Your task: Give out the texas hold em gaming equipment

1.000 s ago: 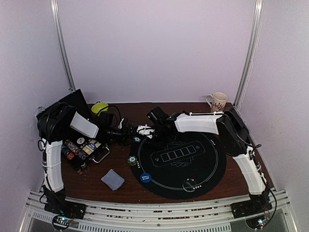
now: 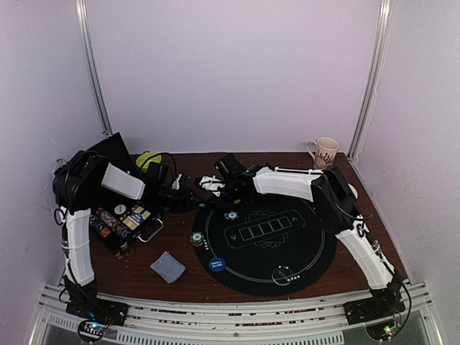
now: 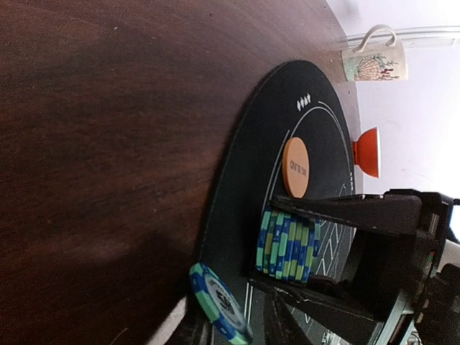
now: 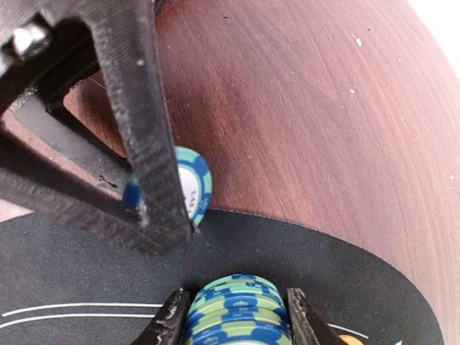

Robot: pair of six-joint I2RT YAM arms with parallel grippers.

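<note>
On the black poker mat (image 2: 302, 244), my right gripper is shut on a stack of green-blue chips; the same chip stack (image 3: 287, 244) shows between its fingers in the left wrist view. Beside it, near the mat's edge, is my left gripper. A tilted green-blue chip lies between its fingertips, also seen behind its finger in the right wrist view as a chip (image 4: 192, 185). Whether those fingers grip it is unclear. An orange blind button (image 3: 295, 167) rests on the mat. Another chip stack (image 2: 197, 238) and the blue small blind button (image 2: 217, 264) lie at its left.
The chip case (image 2: 121, 223) stands open at left, under my left arm. A grey cloth (image 2: 168, 267) lies at the front. A mug (image 2: 325, 149) stands at back right and a green cup (image 2: 149, 159) at back left. My grippers are very close together.
My right arm has shifted slightly over the last second, and a chip stack under its gripper has come into view on the mat. The left gripper has barely moved.
</note>
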